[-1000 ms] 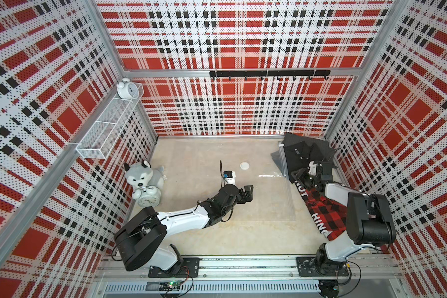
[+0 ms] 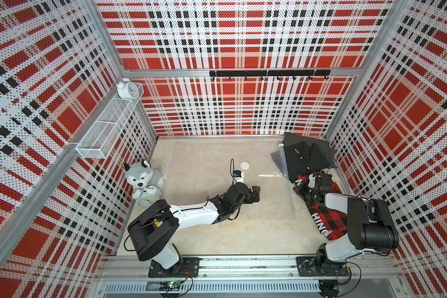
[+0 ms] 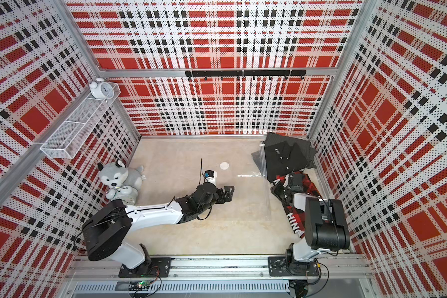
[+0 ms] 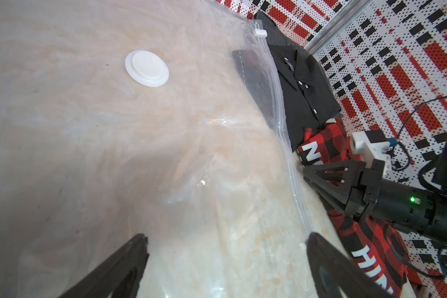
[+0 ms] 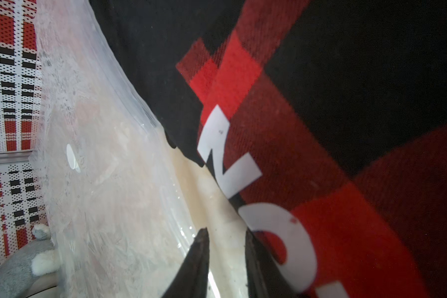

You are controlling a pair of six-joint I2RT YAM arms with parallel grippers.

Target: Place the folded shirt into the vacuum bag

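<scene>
The dark grey folded shirt [image 2: 307, 158] lies at the back right, its collar and buttons showing. Its left corner shows through the film of the clear vacuum bag [image 4: 183, 129], inside the bag's right-hand mouth. The bag lies flat, its zip strip [image 4: 283, 124] running along that edge. Above the middle of the bag my left gripper is open, nothing between its fingers. My right gripper hovers over the plaid cloth, tips beside the zip strip. In the right wrist view its fingers [image 5: 196, 260] are close together; whether they grip anything is unclear.
A red and black plaid cloth with white letters [image 2: 327, 223] lies in front of the shirt, partly under the right arm. A white valve disc [image 4: 147, 68] sits on the bag. A husky plush [image 2: 143, 178] sits at the left. The front table strip [image 2: 263, 238] is clear.
My right gripper has come forward from the shirt's front edge onto the plaid cloth. The left gripper has moved a little to the right over the bag. The shirt looks unmoved.
</scene>
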